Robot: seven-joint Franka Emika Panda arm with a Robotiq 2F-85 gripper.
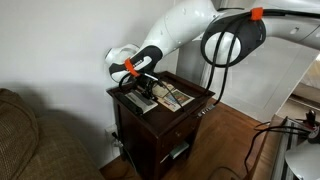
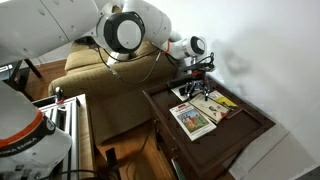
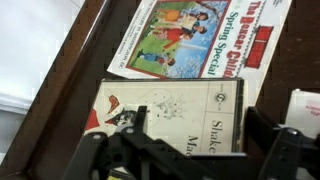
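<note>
My gripper stands open over a cream book (image 3: pixel 175 106) with red marks and dark lettering, its fingers near two sides of the book. Whether they touch it cannot be told. Just beyond the book lies a magazine (image 3: pixel 200 38) with a picture of children and the words "Spring Special". In exterior view 2 the gripper (image 2: pixel 196 73) points down at the far end of the dark cabinet top, and the magazine (image 2: pixel 192 119) lies flat nearer the camera. The gripper hides part of the book from outside.
A white printed item (image 3: pixel 303 112) lies to the right in the wrist view. The cabinet top (image 2: pixel 237 133) has a raised edge and bare room toward its near end. A wall (image 1: pixel 60 50) runs behind it, and a brown sofa (image 1: pixel 40 135) stands at the left.
</note>
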